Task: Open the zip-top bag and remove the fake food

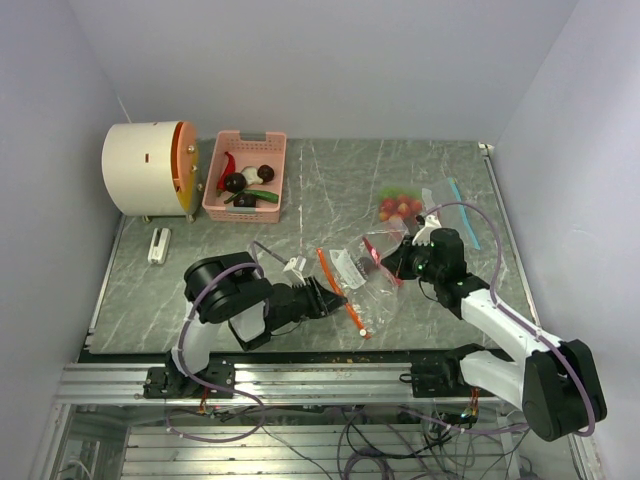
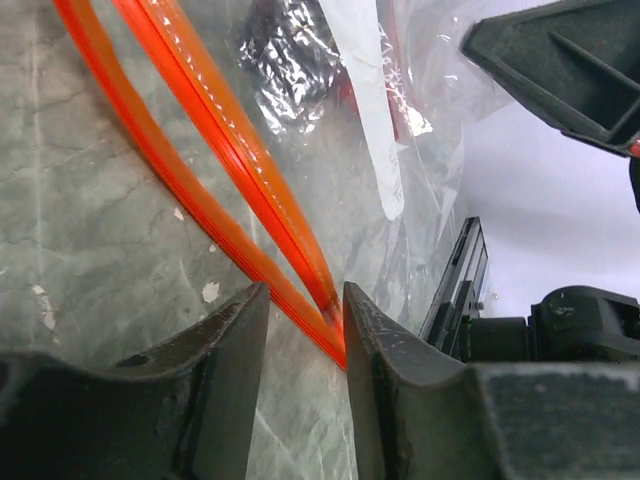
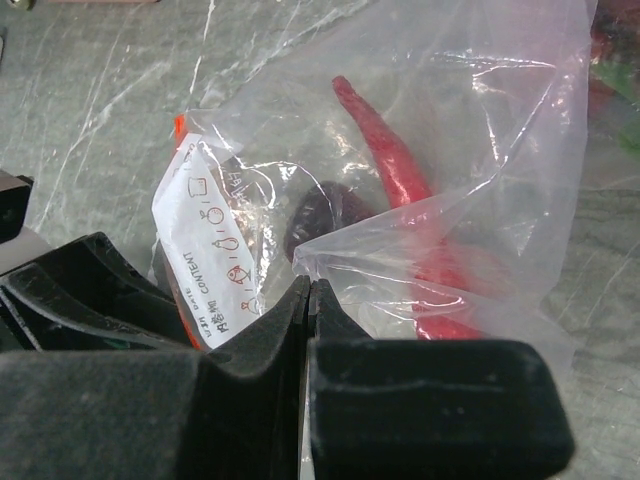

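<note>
A clear zip top bag (image 1: pixel 374 300) lies on the table, with an orange zip strip (image 1: pixel 328 272) along its left edge. Inside are a red pepper (image 3: pixel 385 150) and a dark round item (image 3: pixel 325 215), beside a white printed label (image 3: pixel 205 240). My left gripper (image 1: pixel 342 299) is at the zip strip; in the left wrist view its fingers (image 2: pixel 235 340) stand apart, with the orange strip (image 2: pixel 270 195) running down between the tips. On the bag's other side, my right gripper is shut, a gathered fold of clear film at its tips.
A pink basket (image 1: pixel 245 136) holding several fake foods stands at the back left, next to a white drum (image 1: pixel 145 165). Another bag, with red fruit (image 1: pixel 400 207) and a blue zip (image 1: pixel 465 215), lies behind the right gripper. The table's back middle is clear.
</note>
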